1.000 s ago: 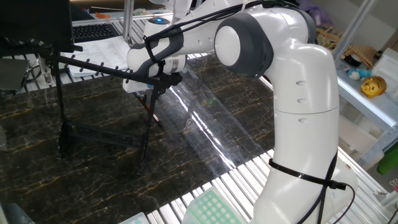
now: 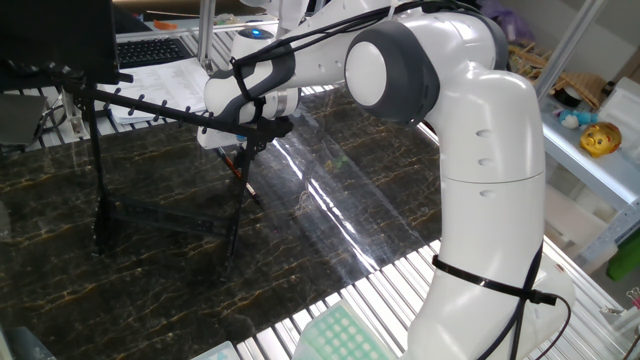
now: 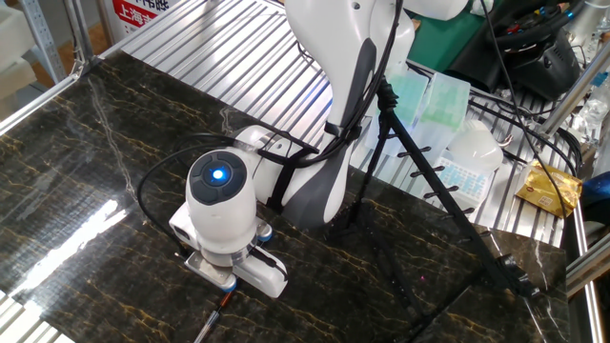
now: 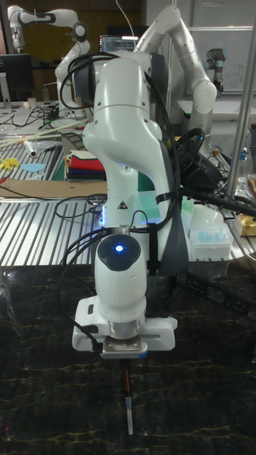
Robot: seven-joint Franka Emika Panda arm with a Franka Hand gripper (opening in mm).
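My gripper (image 4: 126, 353) points down low over the dark marbled tabletop (image 4: 45, 379). Its white body covers the fingers in every view, so their spacing and whatever lies between them cannot be made out. A thin stick (image 4: 128, 402), perhaps a brush or pen, dark reddish at one end and pale at the other, extends from beneath the hand toward the front. The second view has the same stick (image 3: 215, 314) emerging under the hand's edge. Part of the stick (image 2: 251, 190) also shows behind the black stand in the first view. Whether it is gripped or only lying there is unclear.
A black folding stand (image 2: 170, 215) occupies the tabletop beside the arm. Slatted metal decking (image 3: 229, 57) borders the marbled top, with clear and green plastic boxes (image 3: 440, 100) near the arm's base. A gold packet (image 3: 550, 189) lies beyond them. Much of the marbled top is bare.
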